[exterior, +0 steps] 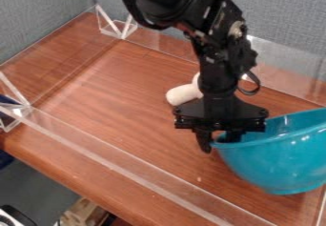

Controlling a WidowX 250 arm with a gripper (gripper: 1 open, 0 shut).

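My black gripper (216, 134) points down at the left rim of a teal bowl (274, 163) on the right of the wooden table, shut on that rim. The bowl is tilted, its near underside showing, and it runs to the right edge of the view. A white object (181, 93) lies behind the gripper, partly hidden by it.
The wooden table (109, 87) is clear on the left and in the middle. Clear low walls edge it, with white brackets (114, 25) at the corners. A grey panel stands at the back.
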